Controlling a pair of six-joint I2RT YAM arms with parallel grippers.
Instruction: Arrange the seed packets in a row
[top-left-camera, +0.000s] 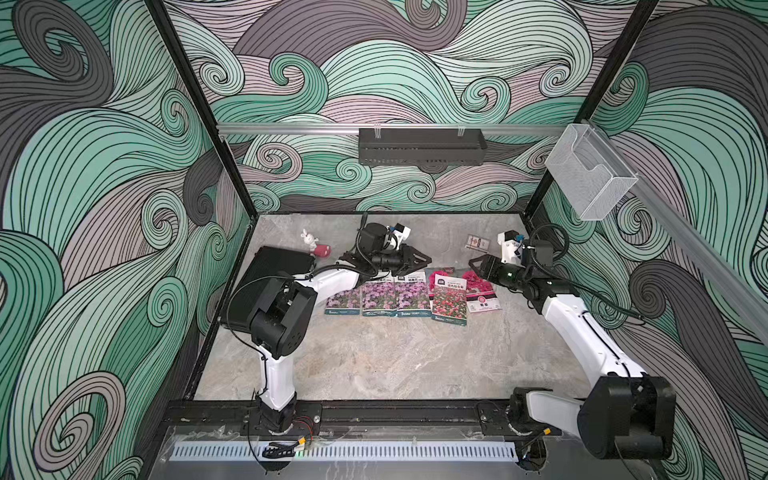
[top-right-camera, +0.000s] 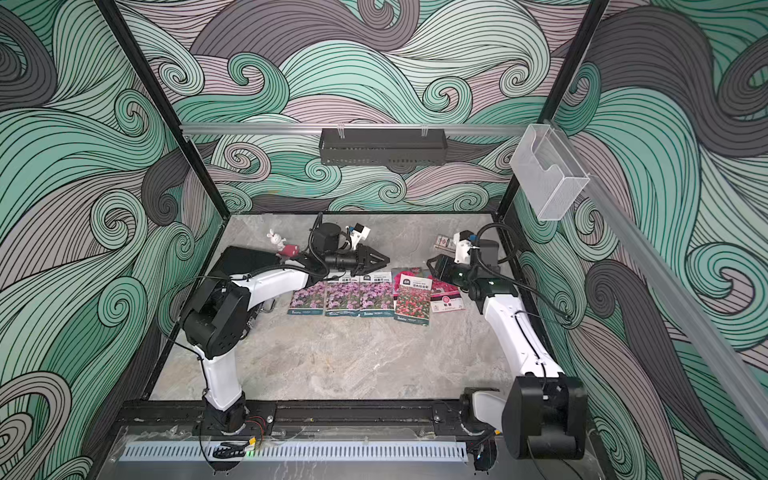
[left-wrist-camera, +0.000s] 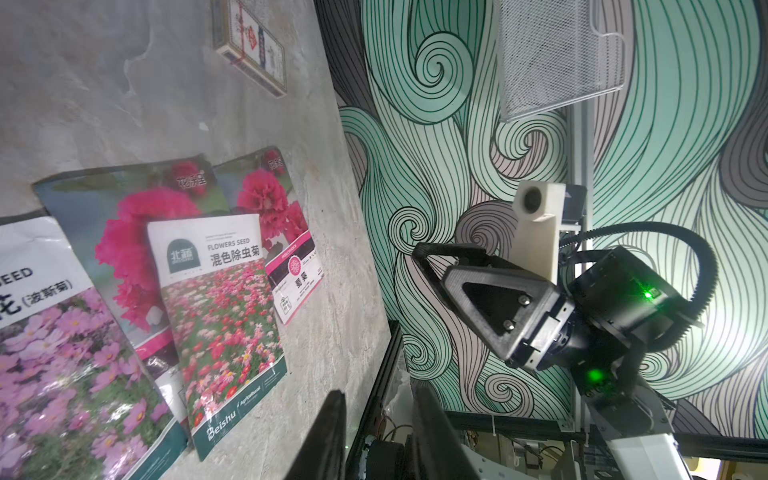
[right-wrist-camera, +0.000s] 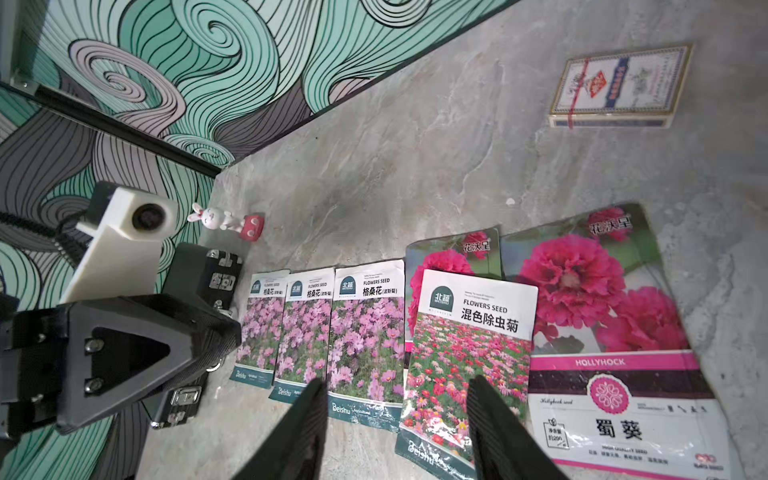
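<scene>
The mixed pyrethrum packet (right-wrist-camera: 468, 352), red meadow with a white top, lies slightly tilted across the two pink hollyhock packets. It covers much of the left hollyhock packet (right-wrist-camera: 449, 252) and a little of the right hollyhock packet (right-wrist-camera: 608, 328). To their left, three pink-purple cosmos packets (right-wrist-camera: 366, 348) stand side by side in a row. My right gripper is open with nothing held; in that wrist view its fingers appear either side of the pyrethrum packet's lower part, above it. My left gripper, fingers parted and empty, hovers behind the cosmos packets in the top views.
A boxed card deck (right-wrist-camera: 620, 86) sits behind the row on the right. A bunny figure (top-left-camera: 309, 238) and a black case (top-left-camera: 260, 268) occupy the left side. The front of the grey table (top-left-camera: 384, 360) is clear.
</scene>
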